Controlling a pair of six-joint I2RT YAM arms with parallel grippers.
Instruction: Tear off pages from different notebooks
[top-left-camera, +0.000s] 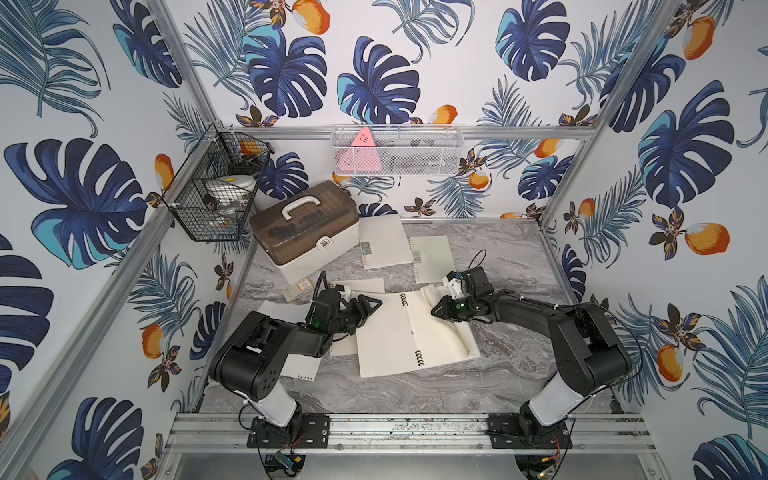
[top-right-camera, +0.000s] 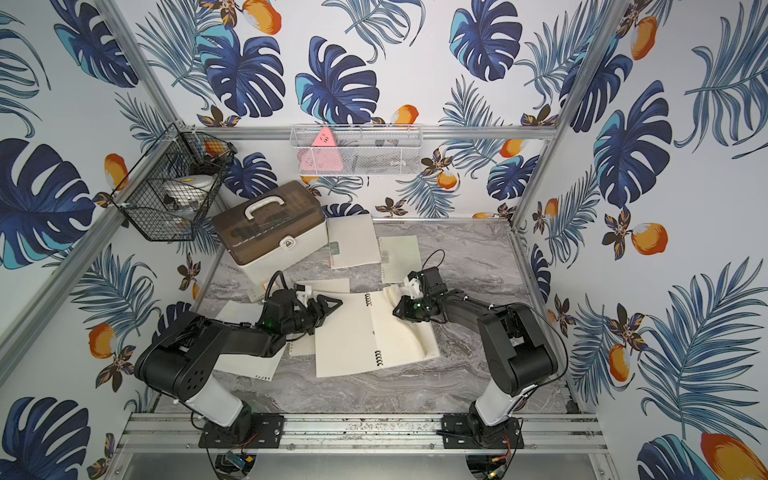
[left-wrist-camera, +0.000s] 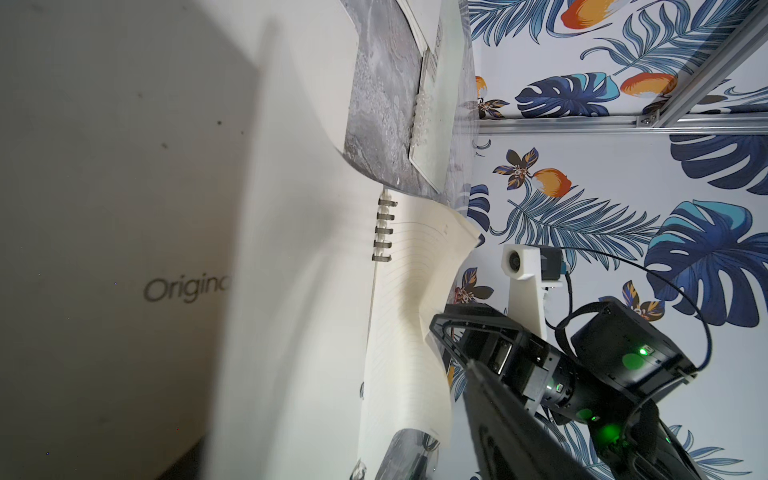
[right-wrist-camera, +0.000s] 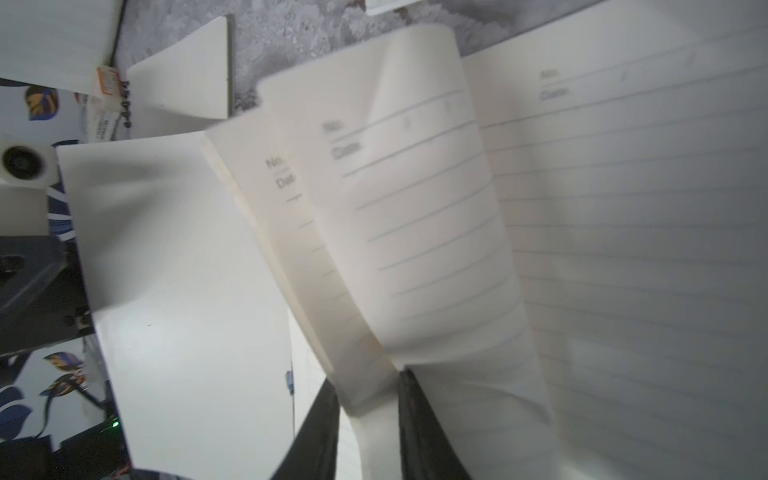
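Observation:
A spiral notebook lies open at the front middle, with a blank left side (top-left-camera: 381, 344) and lined right side (top-right-camera: 392, 348). My left gripper (top-left-camera: 360, 312) is over the left side's outer edge; its fingers are largely hidden in the left wrist view. My right gripper (top-left-camera: 446, 310) is at the right side, where lined sheets (right-wrist-camera: 416, 192) are curled up and bent inward. In the right wrist view its blurred fingertips press at the curled sheets; whether they pinch one I cannot tell.
More notebooks (top-left-camera: 385, 238) and a pale green pad (top-left-camera: 432, 257) lie at the back, a white spiral notebook at front left. A toolbox (top-left-camera: 304, 224) stands back left, a wire basket (top-left-camera: 216, 192) above it. Bare table is at the right.

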